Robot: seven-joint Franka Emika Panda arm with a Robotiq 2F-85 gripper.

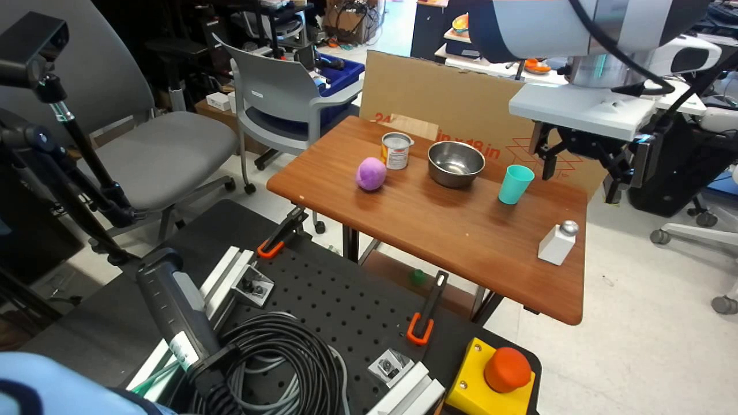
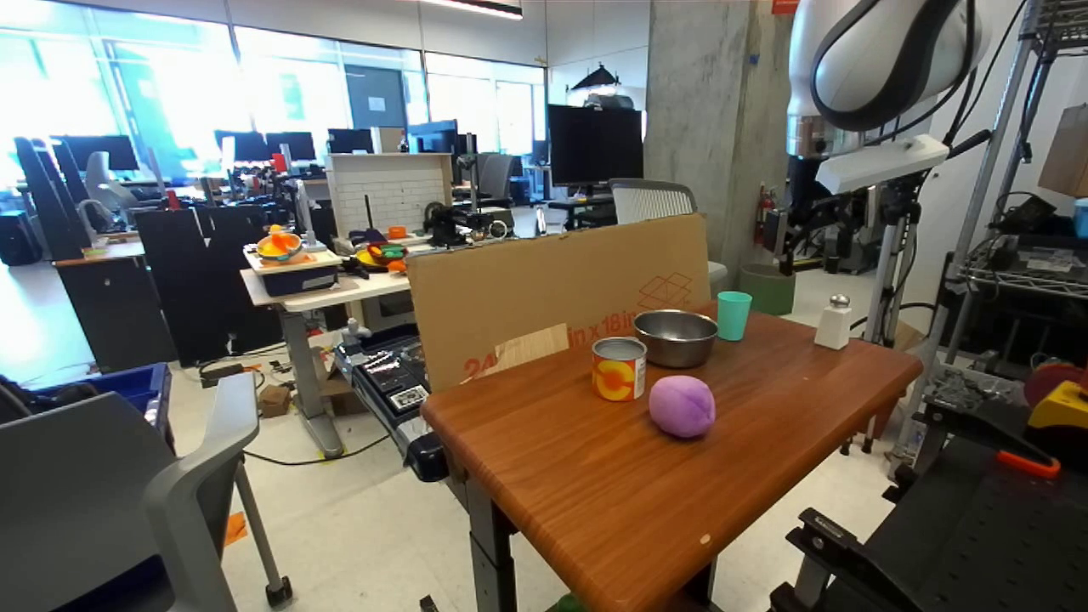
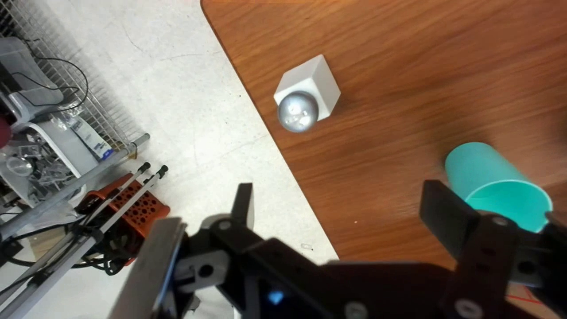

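My gripper [image 1: 579, 181] hangs open above the far right end of the table, with nothing between its fingers. In the wrist view its two black fingers [image 3: 243, 204] stand wide apart. A teal cup [image 3: 497, 186] is close to the right-hand finger in that view, lower down on the wood. The white shaker with a silver top [image 3: 308, 95] stands upright near the table's right edge. A steel bowl [image 1: 456, 165], a can with a yellow-orange label [image 2: 619, 369] and a purple ball-like object [image 2: 682, 406] are further left on the table.
The brown table [image 1: 443, 225] has clear wood at its front and middle. A cardboard sheet [image 1: 415, 86] stands along its back edge. The black perforated bench [image 1: 332, 290], with clamps and a red stop button [image 1: 508, 369], lies in front.
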